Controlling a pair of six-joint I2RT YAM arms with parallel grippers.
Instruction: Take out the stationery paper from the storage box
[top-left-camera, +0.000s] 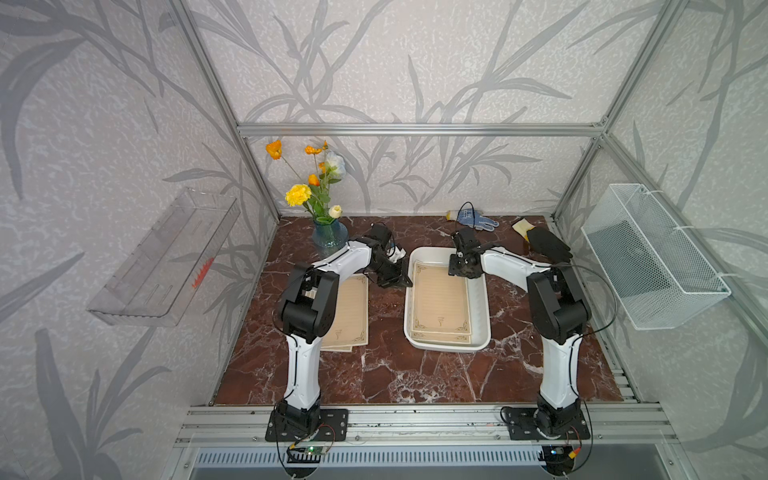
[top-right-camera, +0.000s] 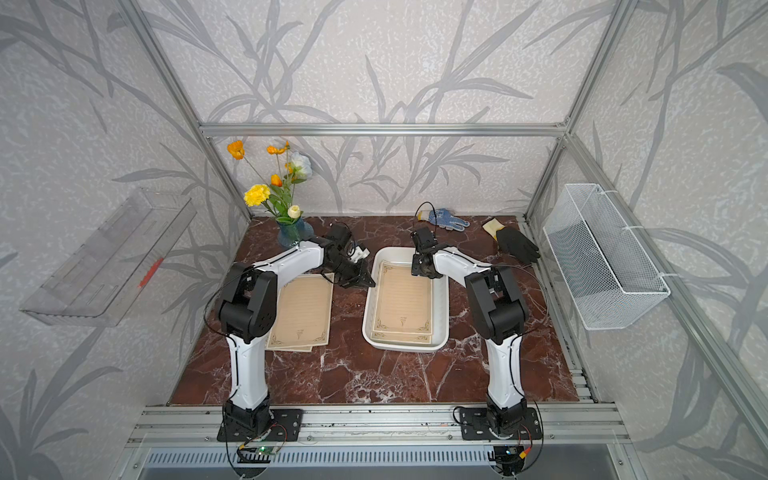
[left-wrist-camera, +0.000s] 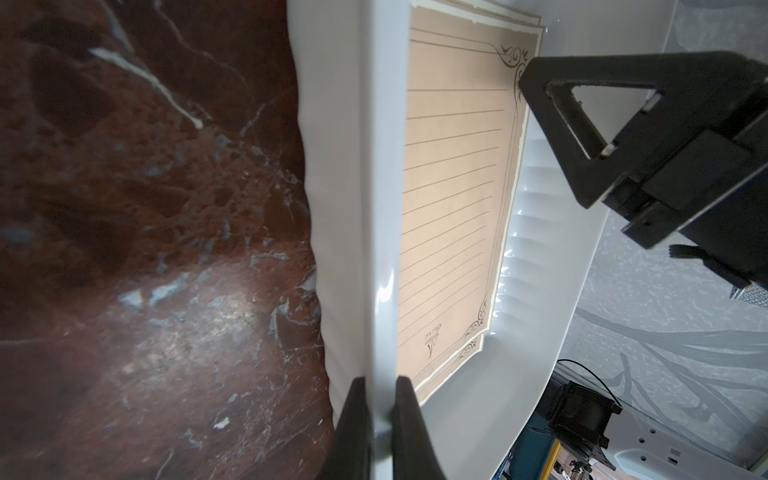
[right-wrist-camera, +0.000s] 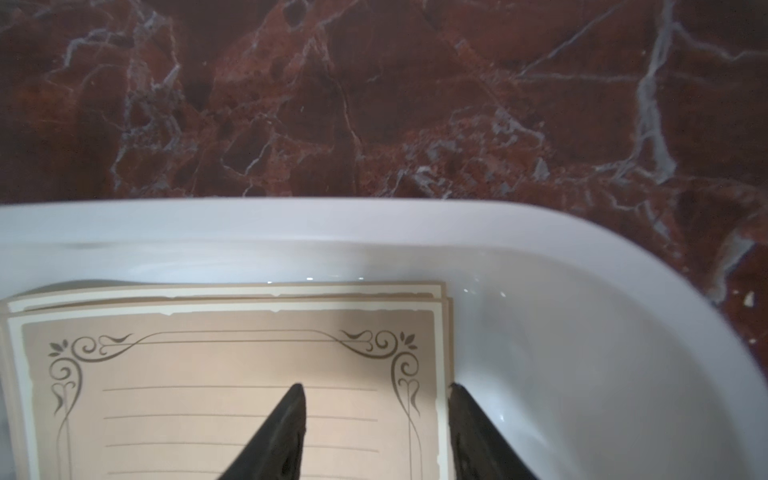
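Note:
A white storage box (top-left-camera: 480, 320) lies on the dark red marbled table, with beige lined stationery paper (top-left-camera: 440, 304) flat inside it, at least two sheets slightly offset. My left gripper is shut on the box's left rim (left-wrist-camera: 380, 240), one finger on each side of the wall. Over the box's far part hovers my right gripper, open, its fingers on either side of the top sheet's right edge in the right wrist view. Nothing shows between them. Other sheets (top-left-camera: 349, 316) lie on the table left of the box, partly hidden by the left arm.
A flower vase (top-left-camera: 329, 235) stands behind the left arm. Gloves (top-left-camera: 472, 219) lie at the back and back right. Clear and white mesh baskets (top-left-camera: 656, 256) hang at the sides. The table in front of the box is bare.

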